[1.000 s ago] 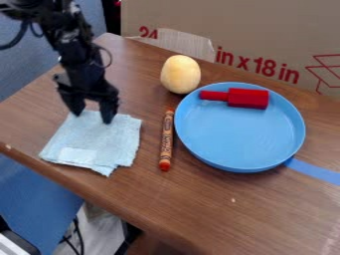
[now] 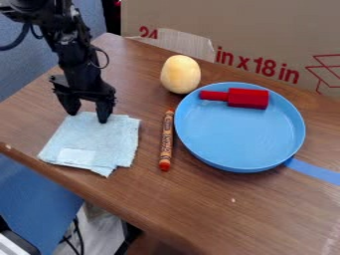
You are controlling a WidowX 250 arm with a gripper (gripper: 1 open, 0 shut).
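My black gripper (image 2: 87, 108) reaches down over a pale blue cloth (image 2: 87, 146) on the left part of the wooden table, its fingertips low at the cloth's upper edge; whether they are open or shut on it is hard to make out. An orange crayon-like stick (image 2: 166, 141) lies upright in the view, right of the cloth. A round blue plate (image 2: 240, 143) holds a red brush-like tool (image 2: 248, 98) near its far rim. A pale yellow oval object (image 2: 181, 75) stands behind the stick.
A cardboard box (image 2: 240, 30) backs the table (image 2: 200, 209). Blue tape (image 2: 316, 171) runs from under the plate to the right. The table's near-left edge borders blue material and cables below. Bare wood is clear in front.
The arm and gripper look sharper now than a second ago and have moved very slightly, if at all. The objects on the table have not moved.
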